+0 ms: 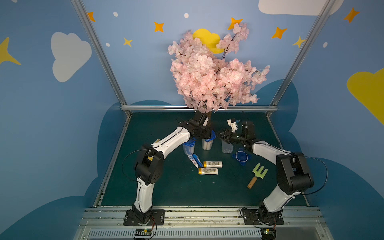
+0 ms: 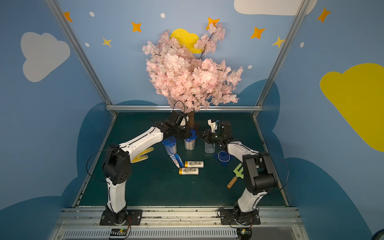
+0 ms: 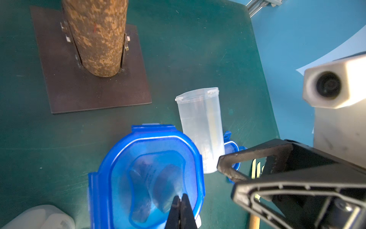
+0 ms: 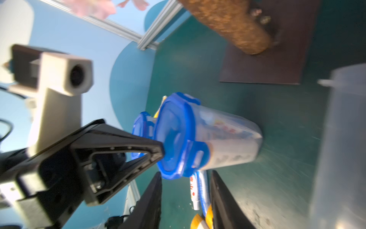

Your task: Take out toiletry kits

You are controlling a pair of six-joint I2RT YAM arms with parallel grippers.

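Note:
A clear container with a blue lid stands in the middle; through its wall, pale bottles show inside. Over the near edge of that lid, my left gripper is shut, with nothing visible between its fingers; whether it touches the lid cannot be told. My right gripper is part open and empty, its fingers before the same lid's side latch. Another blue-lidded container stands to the left. Out on the table lie two white bottles and blue-and-white toothpaste items.
To the right an uncovered clear container lies on its side, with a loose blue lid nearby. A tree's base plate is behind. A garden fork lies front right, yellow gloves at left. The front middle is clear.

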